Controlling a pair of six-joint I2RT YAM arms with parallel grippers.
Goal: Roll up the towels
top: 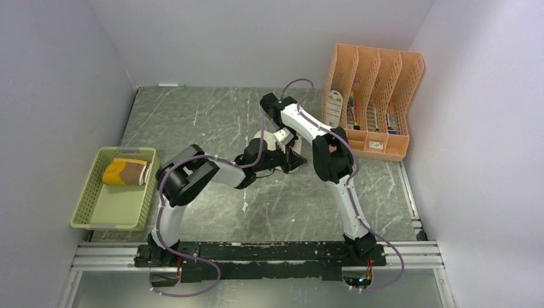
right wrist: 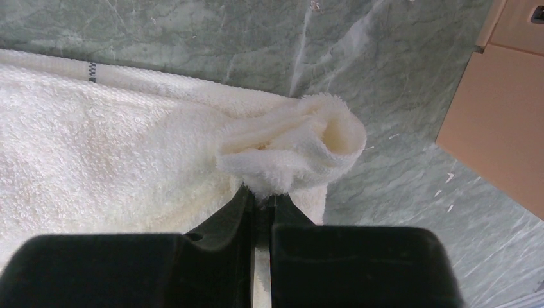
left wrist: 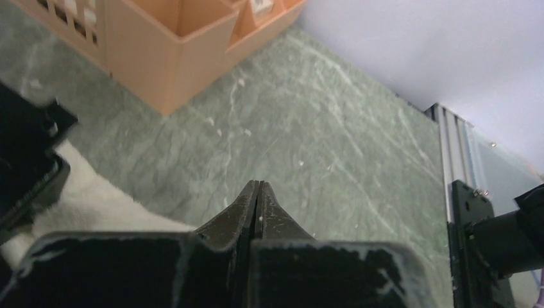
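Note:
A cream towel (right wrist: 115, 147) lies at the table's middle, mostly hidden under both arms in the top view. My right gripper is shut on its bunched, curled edge. My left gripper hovers low over the towel's front part, beside the right gripper; its fingertips are shut, and nothing is visible between them in the left wrist view.
An orange organizer (top: 369, 142) stands at the back right, close to the towel. A green basket (top: 102, 212) with a yellow rolled item (top: 122, 170) is at the left. The front of the grey table (top: 256, 218) is clear.

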